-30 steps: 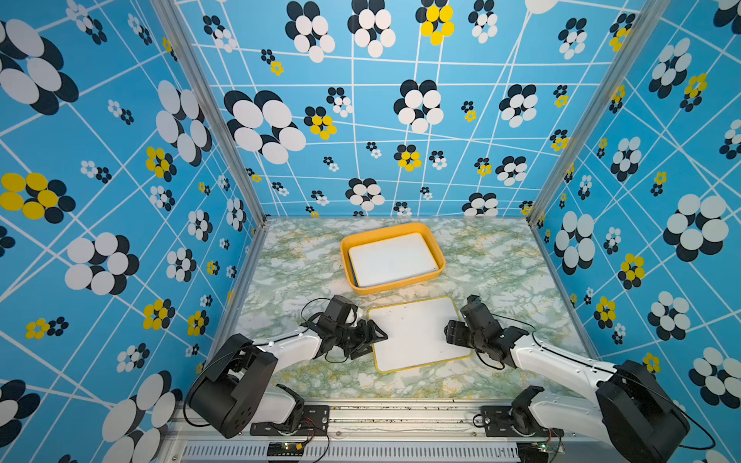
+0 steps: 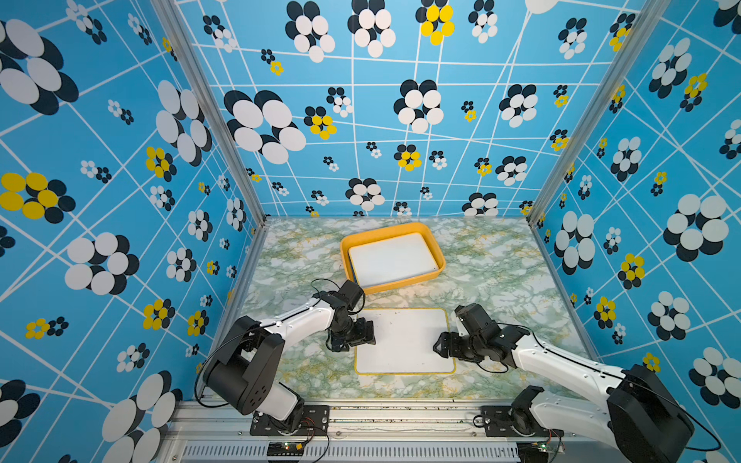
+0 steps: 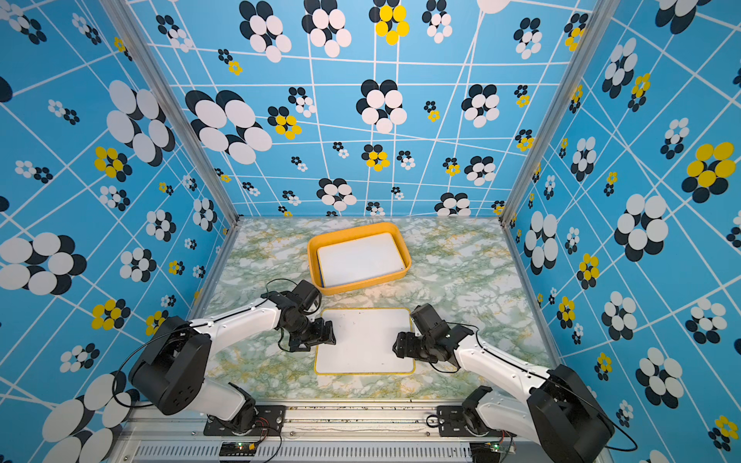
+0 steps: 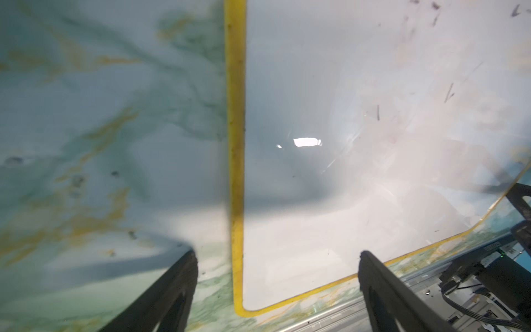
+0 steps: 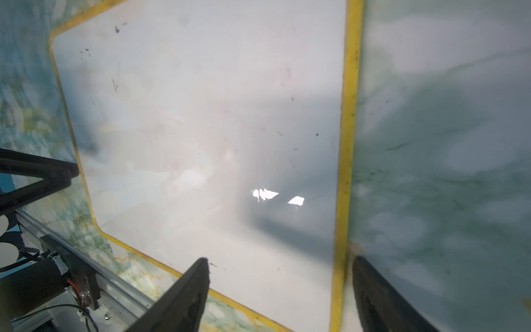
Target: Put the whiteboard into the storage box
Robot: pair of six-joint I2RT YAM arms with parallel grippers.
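A white whiteboard [image 2: 405, 343] with a thin yellow rim lies on the table in front of the two arms, its sides nearly square to the table's front edge. The yellow-orange storage box [image 2: 395, 287] stands behind it. My left gripper is part open over the board's left rim, one finger [image 4: 174, 290] on the table side and the other over the board. At the opposite end, my right gripper stands open, with the right rim running between its fingers near the right one. Neither gripper visibly clamps the board.
Another white board [image 2: 392, 260] lies inside the storage box, slightly tilted against its walls. Marbled table [image 2: 494, 262] is bare on both sides of the box. A metal rail [image 2: 401, 409] runs along the front edge, close to the whiteboard.
The whiteboard has shifted left and slightly toward the front, turning from slanted to nearly straight. My right gripper moved left with it; my left arm moved slightly left and its wrist turned.
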